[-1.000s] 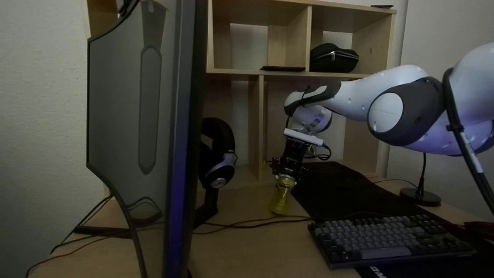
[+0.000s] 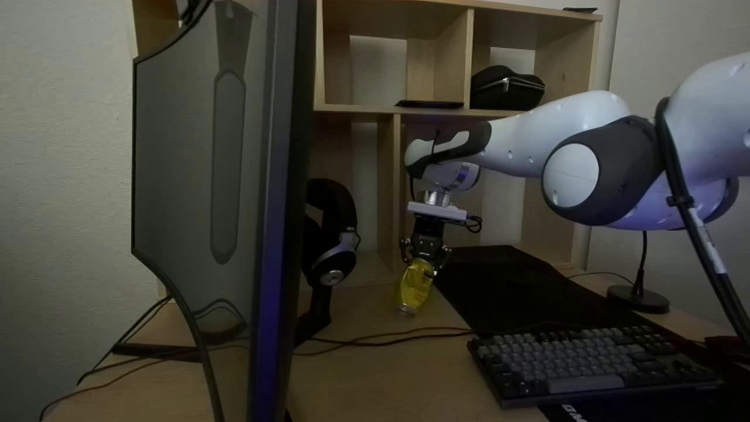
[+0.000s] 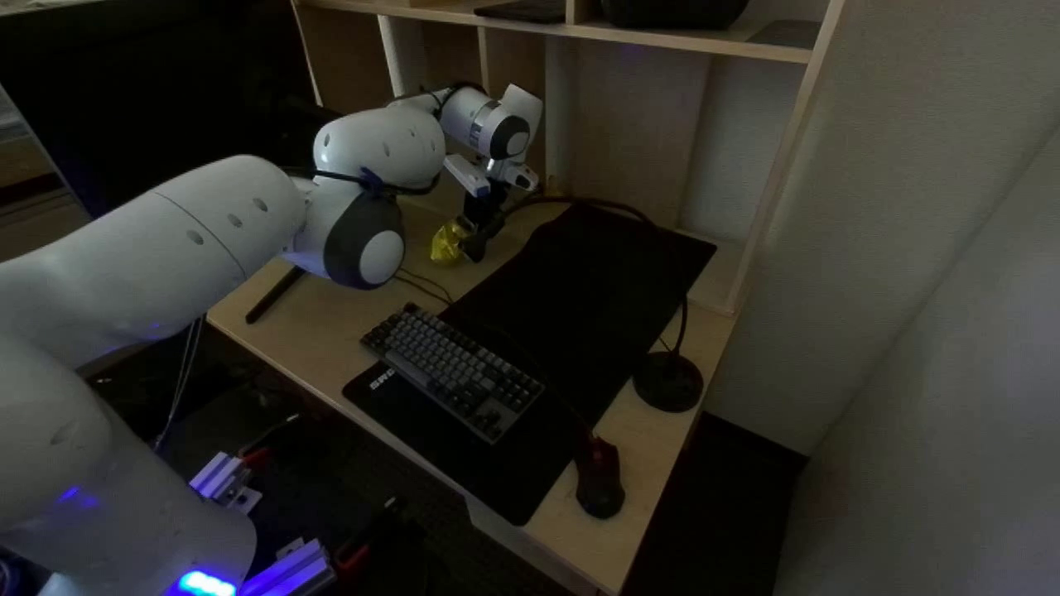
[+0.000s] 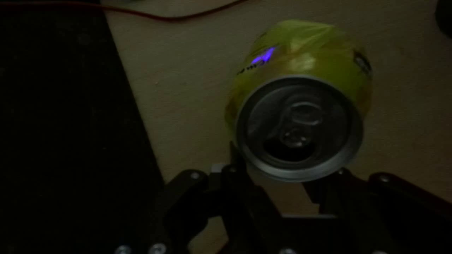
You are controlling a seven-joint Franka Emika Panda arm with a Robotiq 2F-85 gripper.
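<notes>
A dented yellow can (image 2: 416, 285) hangs tilted below my gripper (image 2: 426, 259), just above the bare wood left of the black desk mat. The gripper is shut on it near its top end. From the other side, the can (image 3: 450, 242) shows crumpled beside the dark gripper (image 3: 481, 237). In the wrist view the can's silver lid (image 4: 298, 127), with its tab and dark opening, faces the camera. Dark fingers (image 4: 237, 163) reach to the lid's rim; the can hides where they press.
A black mat (image 3: 586, 288) with a keyboard (image 3: 452, 367) lies to the right. Headphones (image 2: 330, 232) on a stand and a large monitor (image 2: 204, 162) are to the left. Cables (image 2: 394, 339) cross the desk in front. A shelf (image 2: 394, 204) stands behind.
The arm and gripper have moved left in exterior view 1, carrying the can along and a little higher. The can's tilt has changed, and its bottom end now shows clear of the desk.
</notes>
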